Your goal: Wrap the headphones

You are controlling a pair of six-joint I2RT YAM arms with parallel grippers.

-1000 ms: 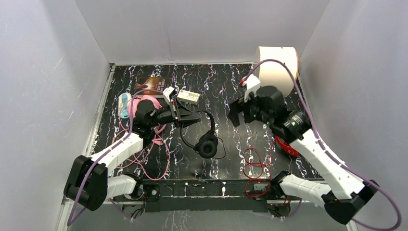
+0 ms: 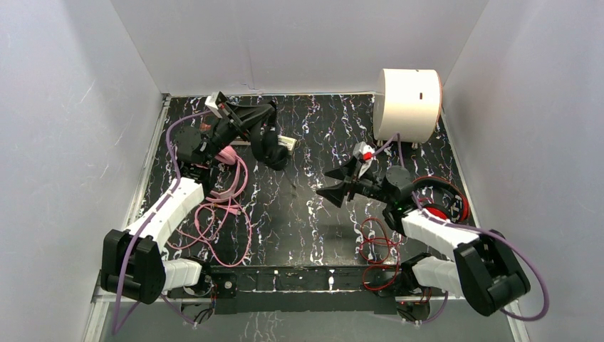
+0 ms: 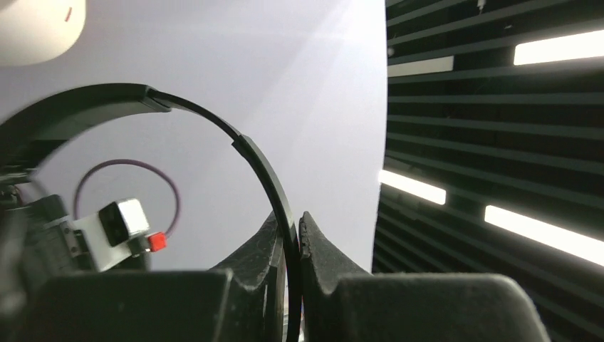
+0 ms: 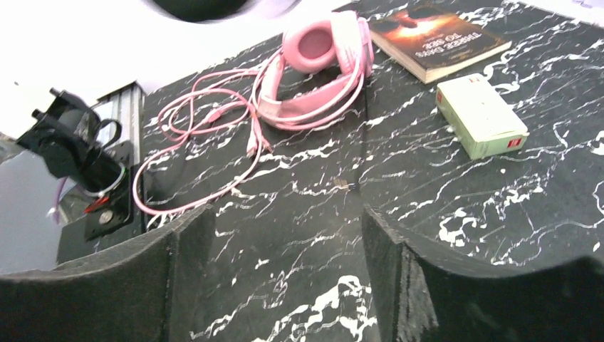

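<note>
Black headphones hang from my left gripper, raised above the back left of the table. In the left wrist view the left fingers pinch the thin headband, which arcs away to the left; that gripper is shut on it. The earcups overlap in the top view, so I cannot tell them apart. My right gripper stands open near the middle of the table, right of the headphones. Only bare tabletop shows between its fingers in the right wrist view. Part of a dark shape crosses that view's top edge.
Pink headphones with a loose cable lie at the left, beside a book and a small green box. Red-and-black headphones lie at the right, below a white cylinder. The table's middle is clear.
My left gripper has moved up and back, carrying the black headphones, which have swung round to the left. My right gripper has moved left and toward the front, and its fingers now stand apart.
</note>
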